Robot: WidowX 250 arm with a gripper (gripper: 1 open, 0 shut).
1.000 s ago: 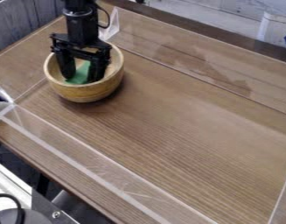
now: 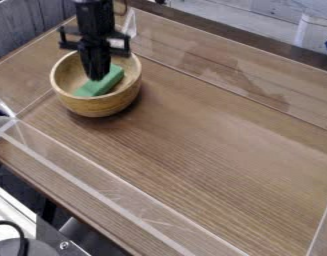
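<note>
A wooden bowl (image 2: 115, 101) sits on the table at the upper left, with a green block (image 2: 99, 82) lying inside it. My black gripper (image 2: 96, 57) is above the bowl's back part, clear of most of the block. It is blurred, and I see nothing green held in it.
The wooden table (image 2: 206, 160) is bare across the middle and right. Its left edge runs near the bowl, with dark floor and a grey object at the lower left.
My gripper has risen up and back out of the bowl, uncovering the green block, which stays inside.
</note>
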